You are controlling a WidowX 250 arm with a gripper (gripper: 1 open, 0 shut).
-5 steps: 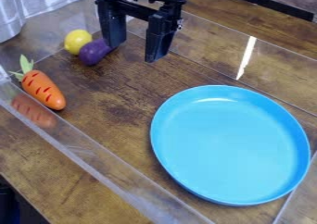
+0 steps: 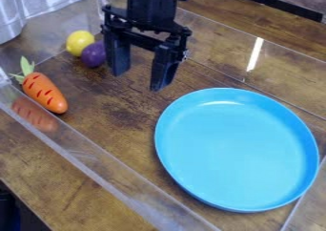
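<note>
My black gripper (image 2: 137, 68) hangs over the wooden surface in the upper middle, its two dark fingers spread apart with no object visible between them. Left of it lie a purple plum-like item (image 2: 93, 55) and a yellow lemon-like item (image 2: 79, 42). An orange carrot (image 2: 44, 90) with a green top lies at the left. A large blue plate (image 2: 235, 147) sits at the lower right, in front of and right of my gripper.
The wooden table (image 2: 95, 173) is bare between the carrot and the plate and at the back right. Clear transparent walls run along the left and lower front. A whitish object stands at the top left corner.
My gripper has moved down in the view, toward the front. The carrot, plate, yellow item and purple item lie where they were.
</note>
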